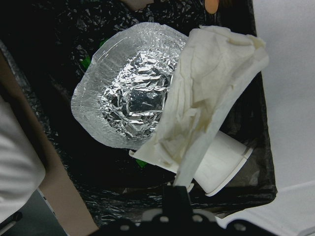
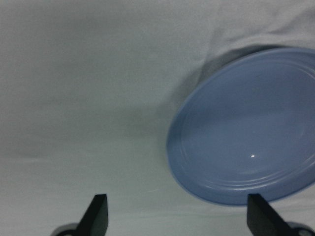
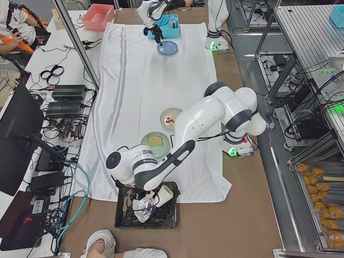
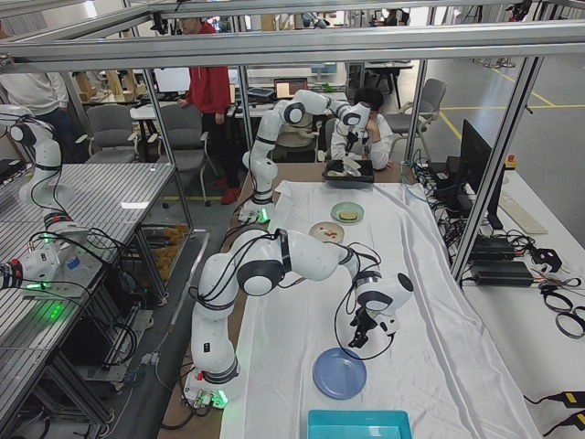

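Observation:
My left gripper is over a black bin [image 3: 121,220] lined with plastic, a crumpled white paper napkin [image 1: 206,83] at its fingers; whether they are shut on it I cannot tell. Beneath lie a foil bowl [image 1: 128,93] and a white paper cup [image 1: 221,162]. My right gripper stands open above and beside a blue plate [image 2: 246,132], nothing between its fingers.
A green plate with food [image 3: 155,141] and a beige plate with scraps [image 3: 171,115] lie on the white cloth. A turquoise tub [image 4: 358,422] is at the far end, near my right arm.

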